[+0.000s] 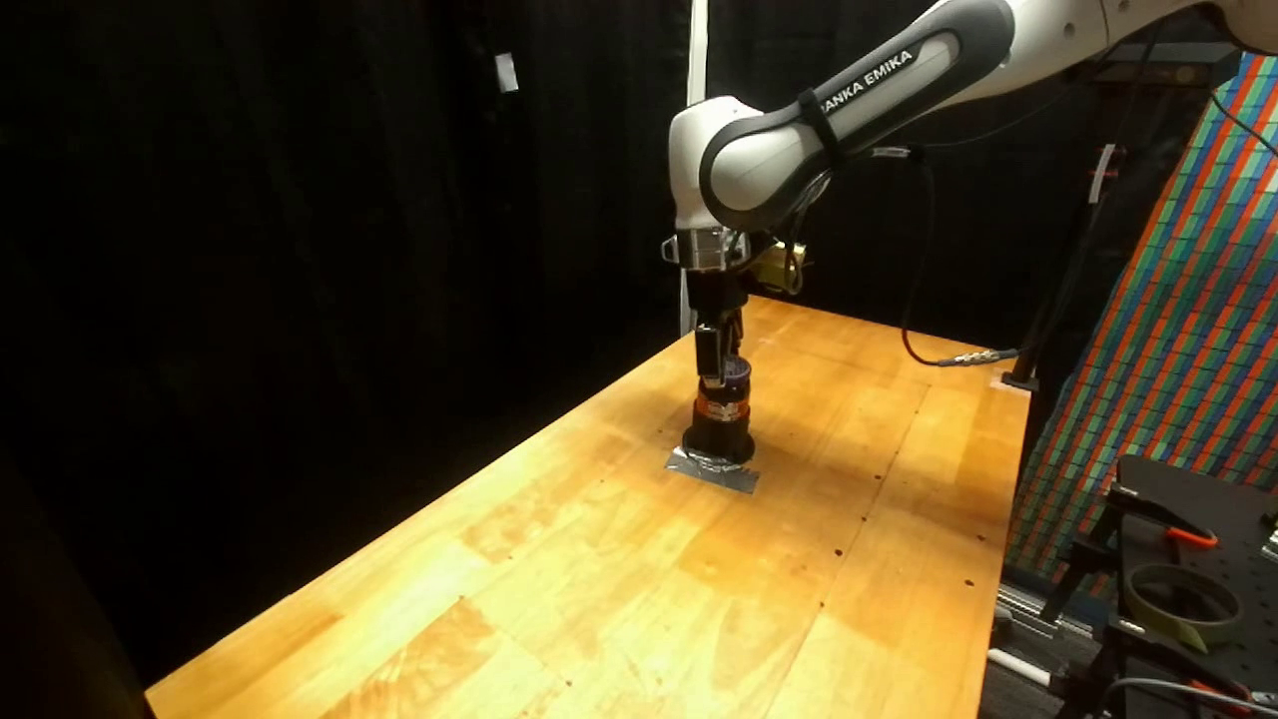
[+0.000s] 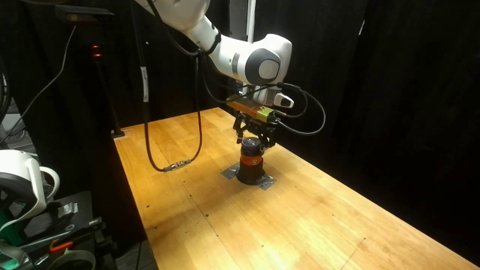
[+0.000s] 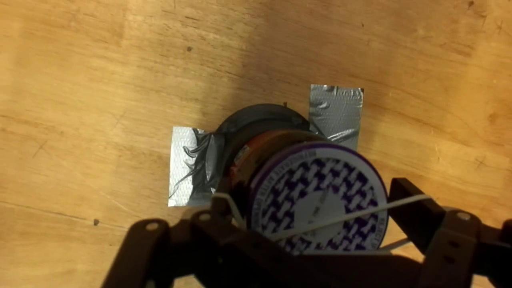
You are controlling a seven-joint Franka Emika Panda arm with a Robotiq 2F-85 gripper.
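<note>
A jar with an orange label [image 1: 722, 411] stands upright in a black round base [image 2: 249, 174] on the wooden table. Its purple and white patterned lid [image 3: 319, 192] faces up in the wrist view, whole and on the jar. My gripper is open, one finger on each side of the lid. From the second exterior view, the gripper [image 2: 254, 141] points down at the lid's height. Whether either finger touches the lid, I cannot tell. Pale bands on the fingers cross in front of the lid.
Silver tape strips [image 3: 336, 113] lie against the base and the table. Bare table [image 1: 623, 575] surrounds the jar. A hanging cable [image 2: 177, 165] droops near the tabletop. A side cart [image 1: 1186, 575] with clamps and a tape roll stands beyond the table's edge.
</note>
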